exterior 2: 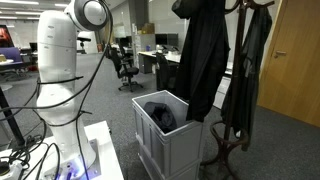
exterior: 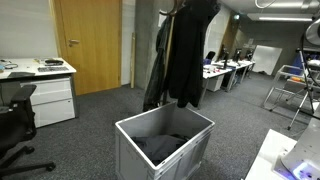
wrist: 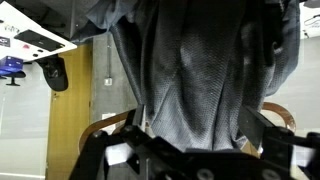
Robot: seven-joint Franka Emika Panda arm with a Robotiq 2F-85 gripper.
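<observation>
In the wrist view my gripper stands open, its two dark fingers wide apart at the bottom. Dark hanging garments fill the space in front of and between them; whether the fingers touch the fabric cannot be told. The same black garments hang from a wooden coat stand. Beneath them, a grey bin holds a crumpled dark cloth. Both exterior views leave the gripper out of frame; only the white arm shows, rising past the top edge.
The arm's base stands on a white table. A white desk and a black office chair are at the left of the first exterior view. Open carpet lies between them and the bin.
</observation>
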